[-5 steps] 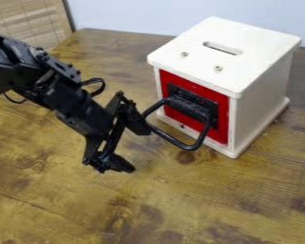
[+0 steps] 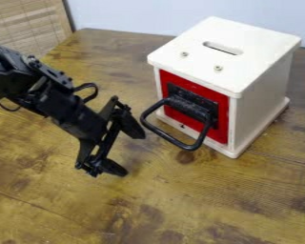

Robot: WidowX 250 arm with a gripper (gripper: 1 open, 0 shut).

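A black gripper (image 2: 125, 149) reaches in from the left, tilted downward over the wooden table, its fingers spread open with nothing between them. To its right stands a white box (image 2: 259, 95) with a slot and two small knobs on top. Its front has a red panel (image 2: 174, 81) with a black fixture and a large black loop handle (image 2: 187, 145) sticking out toward the gripper. The gripper is left of the handle, apart from it.
The wooden table (image 2: 181, 210) is mostly clear in front and at the back left. A woven mat (image 2: 22, 29) is at the upper left, and a pale wall runs behind the box.
The gripper has shifted a little to the left, away from the handle. The box and handle have not visibly moved.
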